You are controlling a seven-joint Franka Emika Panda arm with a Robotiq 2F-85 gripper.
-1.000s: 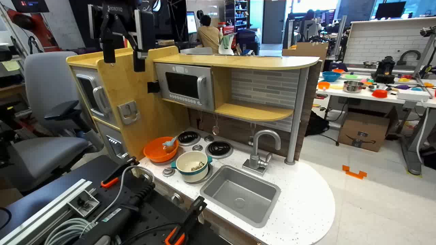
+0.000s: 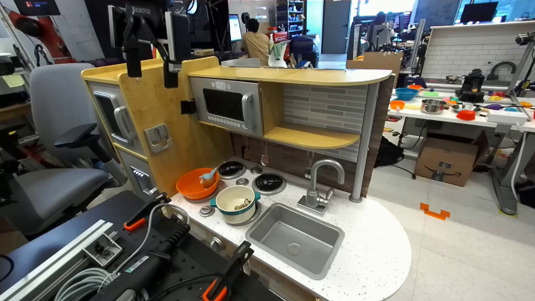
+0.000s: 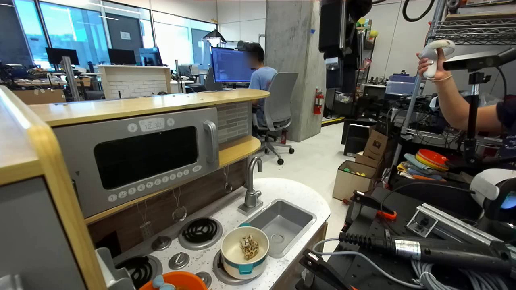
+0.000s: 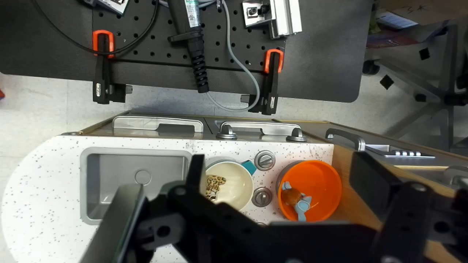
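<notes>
High above the toy kitchen, my gripper point(image 2: 151, 75) hangs open with nothing between its fingers. In the wrist view one finger point(image 4: 195, 173) partly covers the cream pot, while the other stands to the right over the wooden side panel. The cream pot point(image 2: 234, 205) with teal handles rests on a front burner. A leopard-spotted item point(image 3: 249, 247) lies inside it. Beside that pot, an orange bowl point(image 4: 322, 193) sits on the neighbouring burner. It holds a light-blue and brown object point(image 4: 301, 205), whose exact kind I cannot tell.
A grey sink point(image 2: 296, 241), empty, is set in the white counter point(image 2: 376, 241) with a faucet point(image 2: 318, 183) behind it. The microwave point(image 2: 225, 103) and wooden shelves rise behind the burners. A black table point(image 4: 324, 57) with clamps and cables stands across a narrow gap.
</notes>
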